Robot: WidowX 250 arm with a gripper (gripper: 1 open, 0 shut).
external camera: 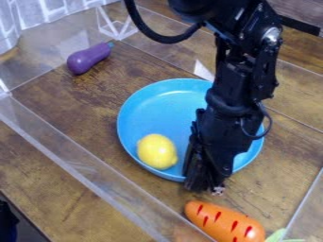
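A blue bowl (pixel 164 104) sits on the wooden table, with a yellow lemon-like toy (pixel 157 151) inside at its left. The black gripper (pixel 209 180) is down at the bowl's right front part, over or inside it. Its fingertips are dark and overlapping, so whether it is open or holds the rim cannot be made out.
An orange toy carrot (pixel 222 221) lies just in front of the bowl. A purple toy eggplant (pixel 89 58) lies at the back left. Clear plastic walls border the area. The table left of the bowl is clear.
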